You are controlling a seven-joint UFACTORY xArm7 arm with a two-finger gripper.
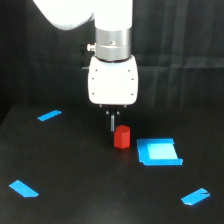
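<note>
A white arm comes down from the top of the camera view to a gripper [113, 123] whose dark, slim fingers hang beneath its white housing at the middle. A red cube [122, 138] stands on the black surface just below and slightly right of the fingertips. Whether the fingers are apart or together is hard to tell from this angle.
A blue tape square [159, 161] lies to the right of the cube. Blue tape strips mark the left back, left front and right front. The surface [100, 185] is otherwise clear, with a dark curtain behind.
</note>
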